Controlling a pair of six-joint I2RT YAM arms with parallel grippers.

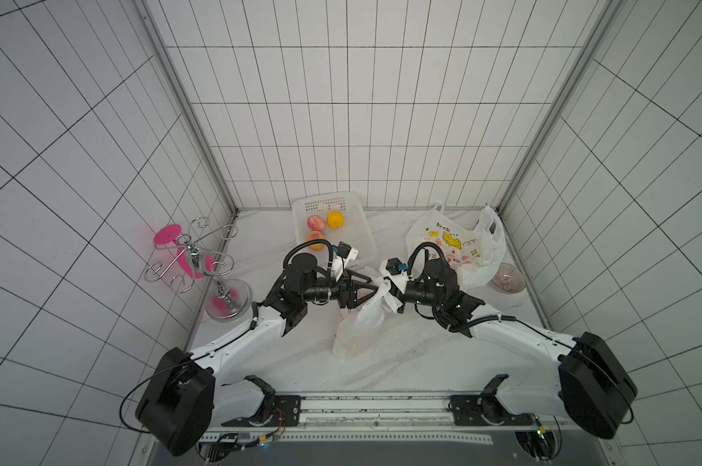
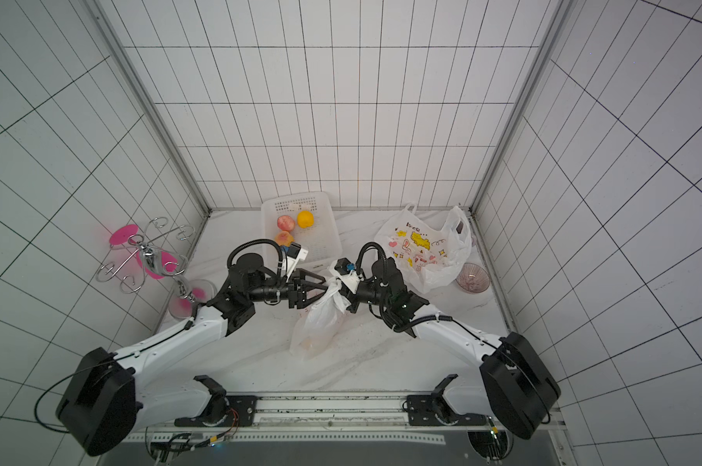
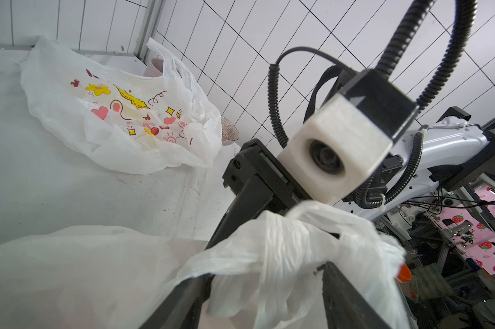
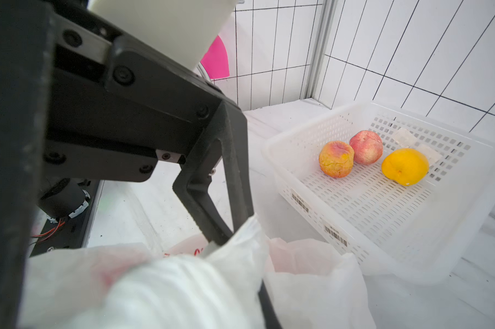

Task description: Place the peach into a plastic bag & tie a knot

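Observation:
A white plastic bag (image 1: 361, 330) hangs between my two arms, its lower part over the middle of the table. Twisted plastic wraps across my right gripper (image 1: 396, 289), hiding most of its fingers, so their opening cannot be judged. From the left, my left gripper (image 1: 374, 287) reaches into the bag's top with its fingers apart. In the left wrist view, bunched bag plastic (image 3: 280, 257) crosses between those fingers. A pinkish patch (image 4: 116, 264) shows faintly through the plastic in the right wrist view; whether it is a peach or print cannot be told.
Behind the arms, a white basket (image 1: 360, 221) holds two reddish fruits (image 1: 316, 223) and a yellow one (image 1: 335, 219). A second, printed bag (image 1: 452, 242) and a small bowl (image 1: 508, 278) lie at right. A metal stand (image 1: 228, 299) stands at left. The front table is clear.

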